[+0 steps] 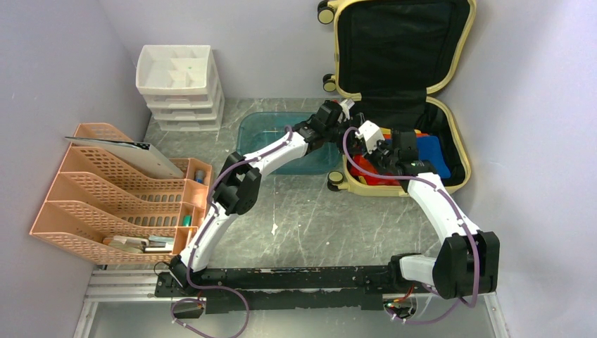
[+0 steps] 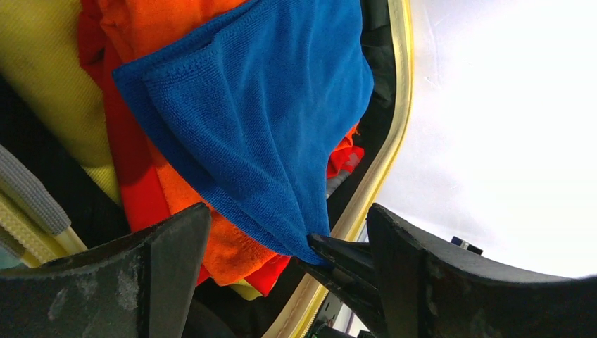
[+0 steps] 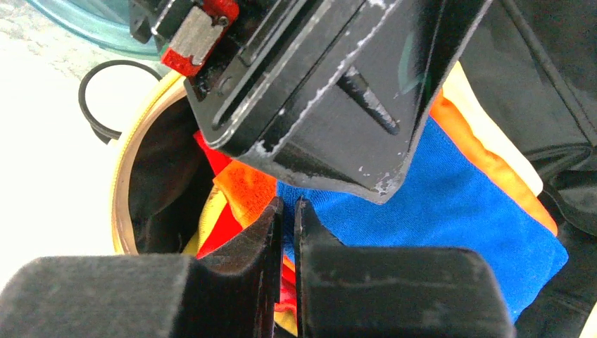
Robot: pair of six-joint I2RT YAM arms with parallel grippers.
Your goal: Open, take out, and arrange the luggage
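The yellow-rimmed suitcase (image 1: 461, 151) lies open, its lid (image 1: 401, 42) tipped back. On top of the folded clothes inside is a blue cloth (image 2: 253, 105), with an orange cloth (image 2: 179, 179) and a red one (image 2: 134, 183) beneath it. My right gripper is shut on a pinched edge of the blue cloth, and the rest of it still spreads over the pile. My left gripper hangs open over the suitcase, pointing at the blue cloth, nothing between its fingers. In the right wrist view the left gripper's dark body covers part of the blue cloth.
Left of the suitcase sits a teal translucent bin (image 1: 257, 127). White drawers (image 1: 179, 105) stand at the back left, with an orange slotted organizer (image 1: 67, 190) in front of them. The grey table (image 1: 303, 225) is clear in the middle.
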